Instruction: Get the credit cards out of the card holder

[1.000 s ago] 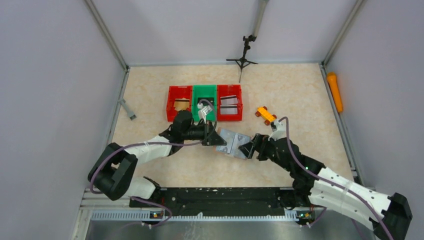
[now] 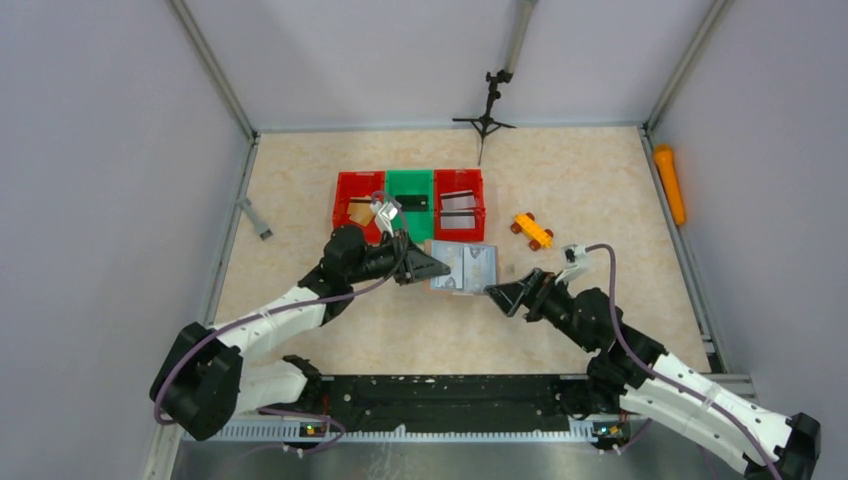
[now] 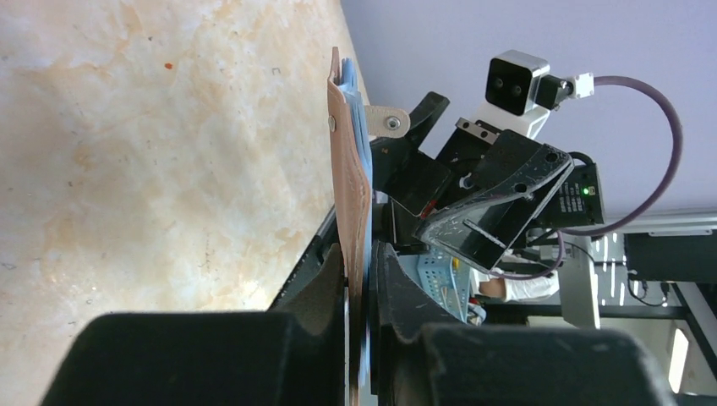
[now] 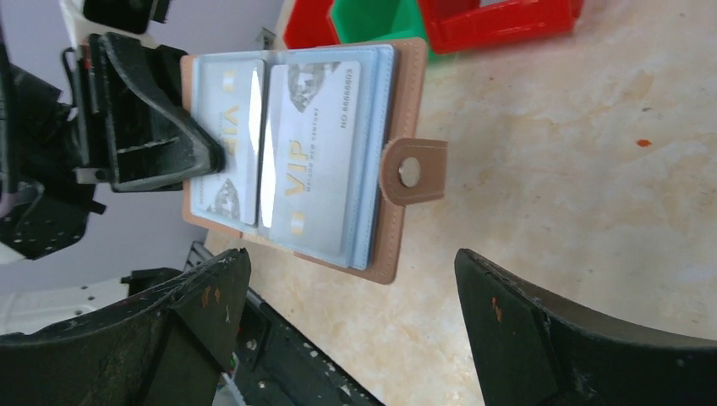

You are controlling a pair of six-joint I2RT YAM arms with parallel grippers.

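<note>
A tan card holder [image 2: 464,266] lies opened out in the air above the table, with my left gripper [image 2: 444,267] shut on its left edge. In the right wrist view, silvery VIP cards [image 4: 314,144] show in its bluish clear sleeves, and a snap tab [image 4: 414,172] sticks out toward me. The left wrist view shows the card holder [image 3: 348,186] edge-on, squeezed between the dark fingers. My right gripper is open just to the right of the card holder, apart from it, with nothing between its fingers.
Behind the card holder stand a left red bin [image 2: 345,210], a green bin [image 2: 410,178] and a right red bin [image 2: 459,238], with flat items inside. A yellow toy car [image 2: 533,231] sits to their right. The table's front is clear.
The card holder has turned and shifted slightly up in the top view with my left gripper. My right gripper, earlier at its right edge, has backed off to the right.
</note>
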